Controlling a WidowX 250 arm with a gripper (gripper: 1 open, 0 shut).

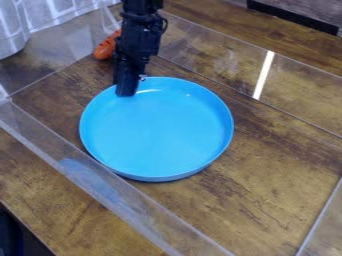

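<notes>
A large blue plate point(156, 130) lies on the wooden table in the middle of the view. The dark robot gripper point(130, 80) reaches down from the top to the plate's back-left rim, its tips low at or just above that rim. Whether it is open or shut, and whether it touches the rim, I cannot tell. An orange object point(107, 46), partly behind the arm, lies at the back left.
A clear plastic edge runs diagonally along the left and front, and another along the right. A white cloth or curtain point(24, 22) is at the top left. Bare wood point(261, 140) lies to the right of the plate.
</notes>
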